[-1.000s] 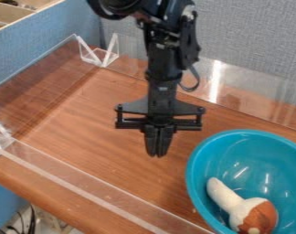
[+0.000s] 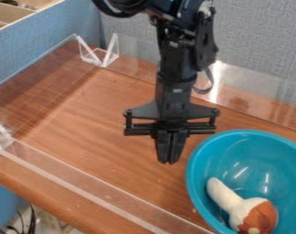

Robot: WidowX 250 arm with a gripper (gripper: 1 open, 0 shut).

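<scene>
My gripper (image 2: 170,151) hangs over the middle of the wooden table (image 2: 89,137), pointing down, its fingers shut with nothing visible between them. To its right, at the lower right, a blue bowl (image 2: 209,160) holds a white toy with an orange-brown cap (image 2: 254,219), lying on its side.
Clear plastic walls with white brackets (image 2: 100,57) edge the table. Blue-grey panels stand behind and to the left, with a wooden box at the top left. The left and back of the table are clear. Cables lie below the front left edge.
The gripper has moved slightly to the right. The bowl and the toy in it have stayed put.
</scene>
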